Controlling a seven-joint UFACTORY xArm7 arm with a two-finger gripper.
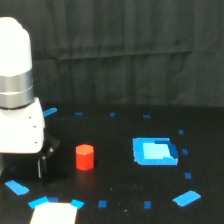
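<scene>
A small red block [85, 157] rests on the black table left of the middle, its outline looking six-sided. To its right lies a square outlined in blue [135, 151], with a white patch inside. My white arm comes down at the left edge of the view, and the dark end of my gripper [47, 162] is left of the red block, with a gap between them in the picture. Against the black background the fingers are too dark to show how they stand or whether anything is between them.
Pieces of blue tape [187, 198] are scattered over the table, several of them along the front. A pale object [54, 213] shows at the bottom edge below the gripper. A dark curtain [130, 50] hangs behind. Bare table lies between block and blue square.
</scene>
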